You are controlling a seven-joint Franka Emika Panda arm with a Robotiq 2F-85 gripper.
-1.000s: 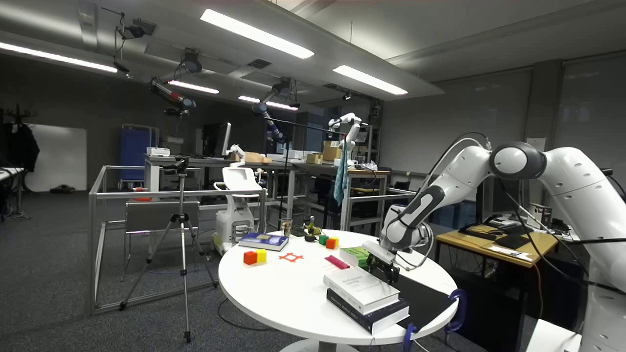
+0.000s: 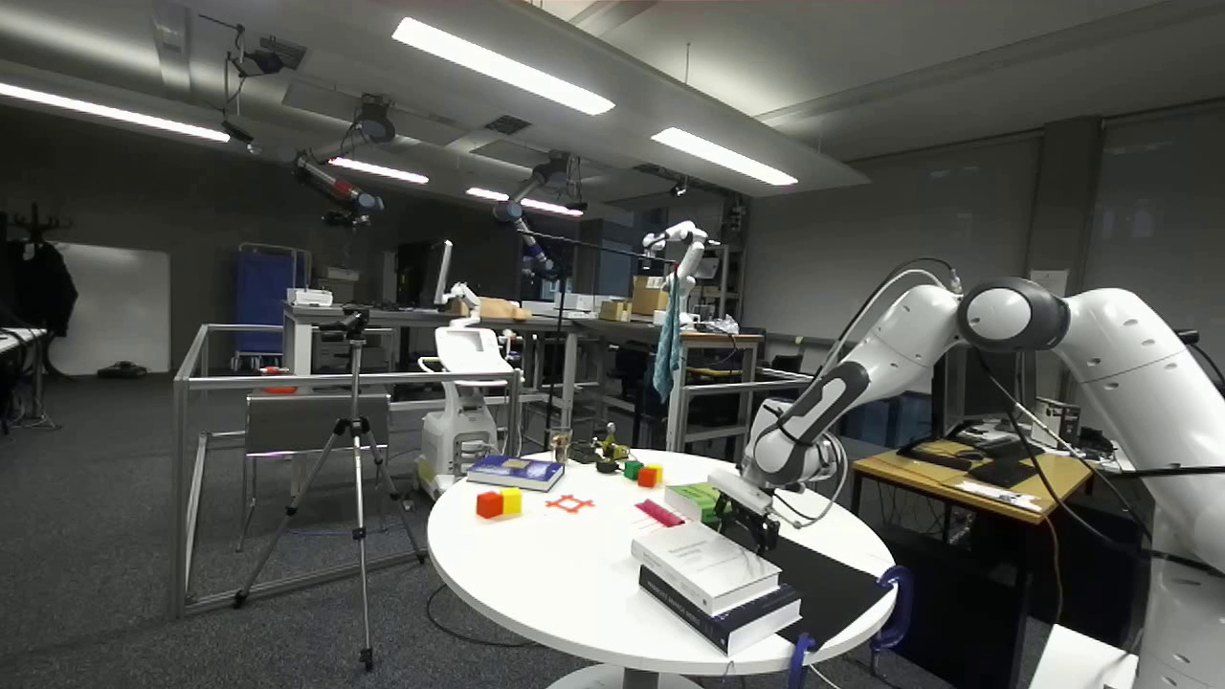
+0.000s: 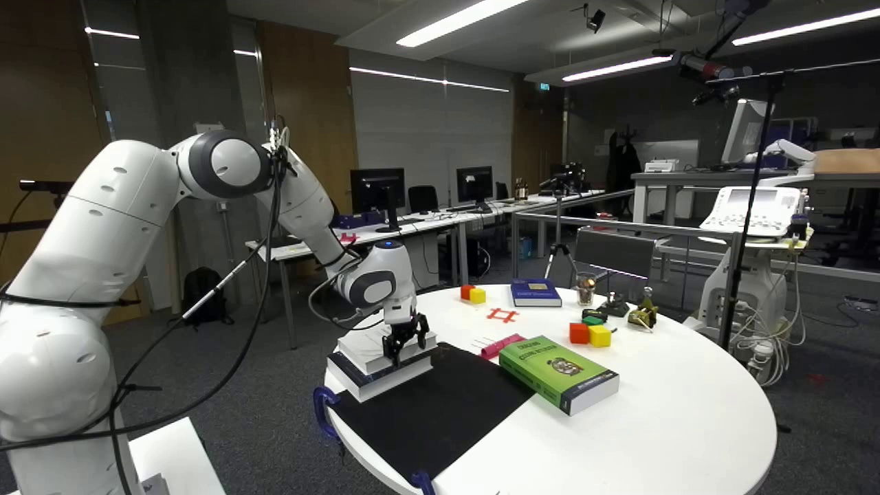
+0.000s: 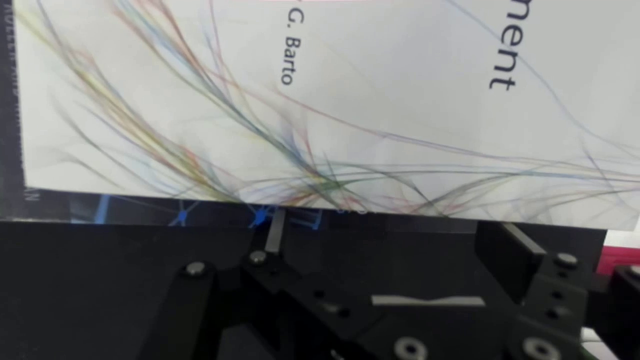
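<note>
A white book (image 2: 706,563) with a thin coloured line pattern (image 4: 336,108) lies flat on a thicker dark-covered book (image 2: 735,624) near the table's edge. In the wrist view the dark book's blue-marked border (image 4: 180,210) shows along the white book's edge. My gripper (image 3: 410,348) points down at the side of this stack, on the side facing the black mat (image 3: 445,412). Its fingers (image 4: 274,231) stand wide apart beside the books' edge, with nothing gripped between them. Whether a fingertip touches either book, I cannot tell.
A green book (image 3: 557,367) and a pink object (image 3: 501,345) lie beyond the mat. Coloured cubes (image 3: 590,333), a red lattice (image 3: 502,315) and a blue book (image 3: 535,292) are farther off. Blue clamps (image 2: 899,609) grip the table edge. White tabletop (image 3: 660,412) is only partly clear.
The white book has shifted very slightly left in exterior view 1, on top of the dark book. The gripper has barely moved; the dark book looks unmoved.
</note>
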